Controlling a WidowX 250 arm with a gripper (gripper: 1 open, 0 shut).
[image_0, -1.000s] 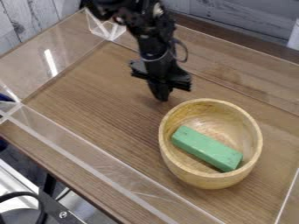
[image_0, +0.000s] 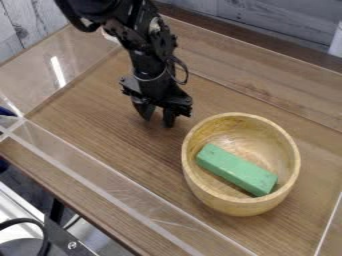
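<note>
My black arm reaches down from the top, with the gripper (image_0: 158, 106) low over the wooden table, left of a round wooden bowl (image_0: 201, 190). A green block (image_0: 235, 170) lies inside the bowl. The fingers are dark and small in view, so I cannot tell how far they stand apart or whether anything is between them.
Bare tabletop (image_0: 94, 170) spreads to the left and front of the gripper, and more is clear at the back right. Black cables lie at the bottom left corner. A white surface is at the top right.
The gripper has moved left and a little down toward the front, away from the back right. The bowl and green block have not moved.
</note>
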